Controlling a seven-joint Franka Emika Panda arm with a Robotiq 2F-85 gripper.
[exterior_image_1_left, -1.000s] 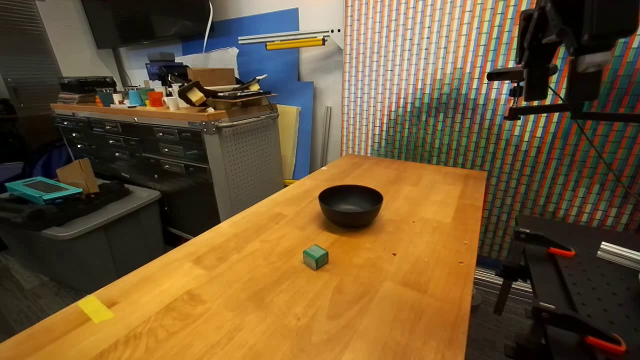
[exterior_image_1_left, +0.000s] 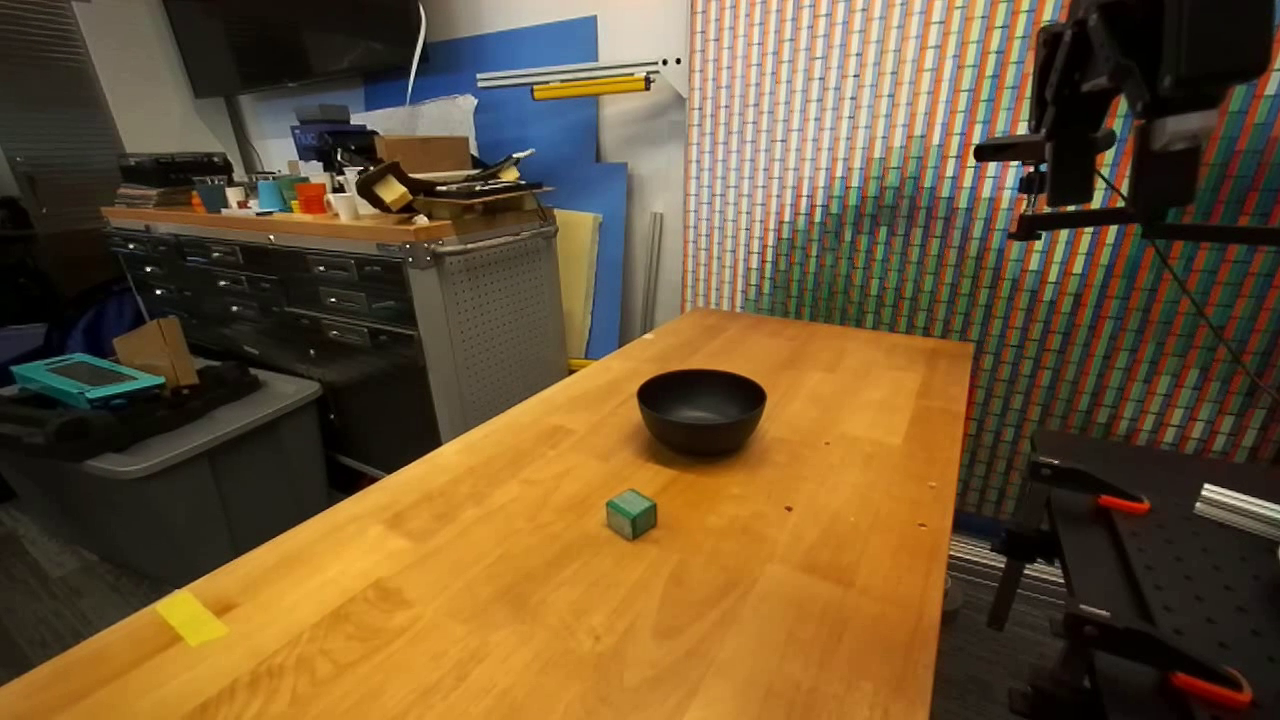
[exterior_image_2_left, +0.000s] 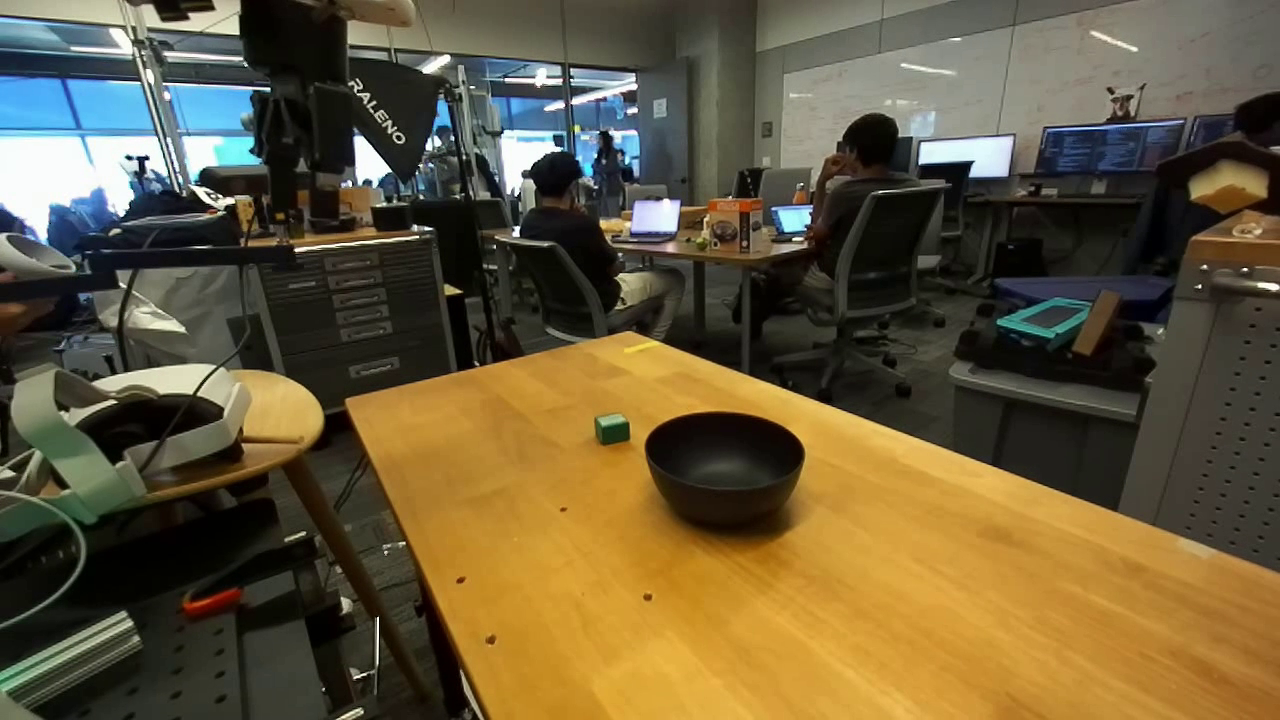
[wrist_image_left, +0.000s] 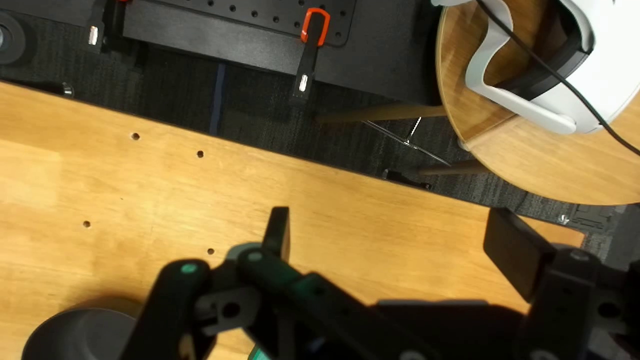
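On the bare wooden table (exterior_image_1_left: 768, 588) sits a small green cube (exterior_image_1_left: 631, 514), with a round black bowl (exterior_image_1_left: 702, 412) a short way behind it in exterior view 1. Exterior view 2 has the cube (exterior_image_2_left: 612, 428) to the left of the bowl (exterior_image_2_left: 725, 468), apart from it. My gripper (exterior_image_1_left: 1122, 180) hangs high up at the right of exterior view 1, well away from both. In the wrist view the gripper has its fingers spread wide, with only tabletop visible between them. The bowl (wrist_image_left: 84, 333) is partly cut off at lower left there, and a sliver of green shows at the bottom edge.
Yellow tape (exterior_image_1_left: 191, 617) marks the table's near left part. A black perforated bench with orange-handled clamps (exterior_image_1_left: 1123, 504) stands beside the table. A round stool (exterior_image_2_left: 276, 408) carries a white headset. Most of the tabletop is clear.
The gripper at upper right has shifted very slightly. Cube and bowl stand where they were.
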